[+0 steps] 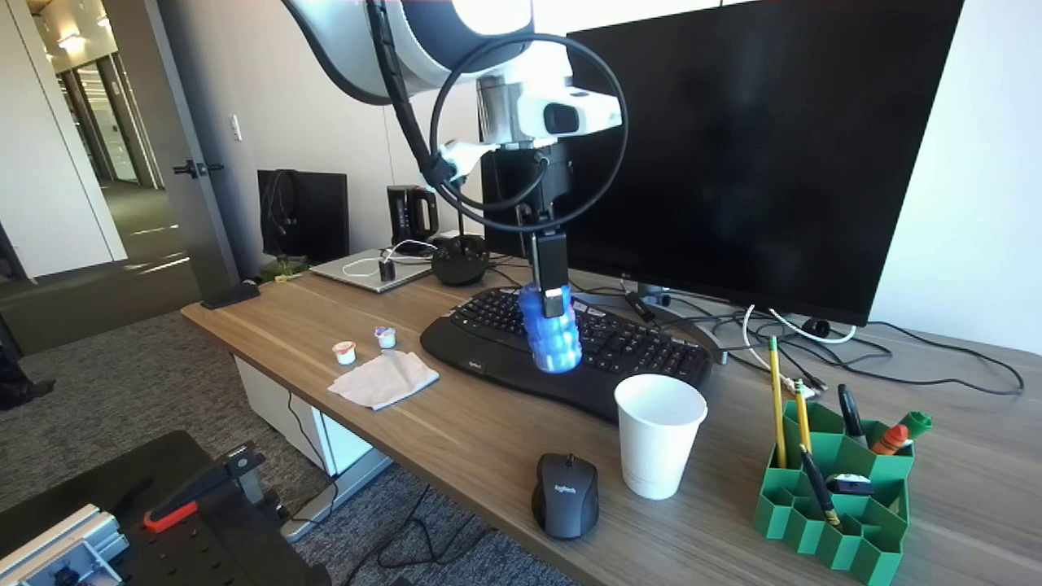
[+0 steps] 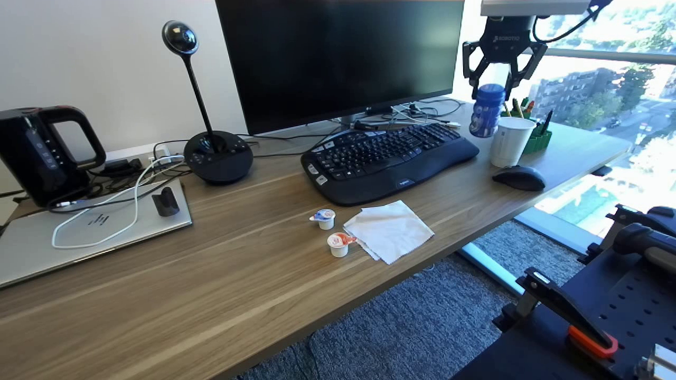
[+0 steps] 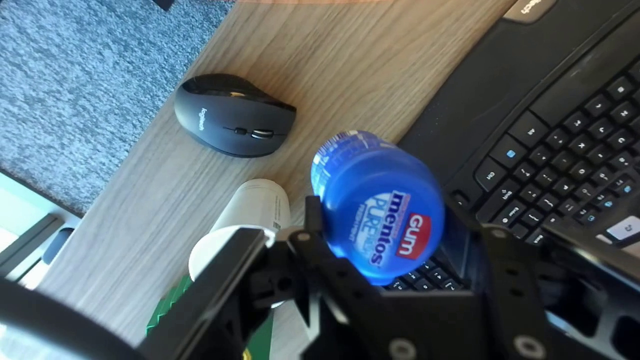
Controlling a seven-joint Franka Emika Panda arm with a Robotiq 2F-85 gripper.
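A blue Mentos gum bottle hangs in the air over the black keyboard, tilted slightly. My gripper is shut on its upper part from above. In the wrist view the bottle's lid faces the camera, with dark fingers at its sides. A white paper cup stands upright and open on the desk, in front of the keyboard's right end. The bottle is apart from the cup. The cup's inside cannot be seen well.
Near the cup lie a black mouse and a green pen holder with upright pencils. The monitor rises behind. Farther left are a cloth and two small creamer cups. Bare desk lies to the left.
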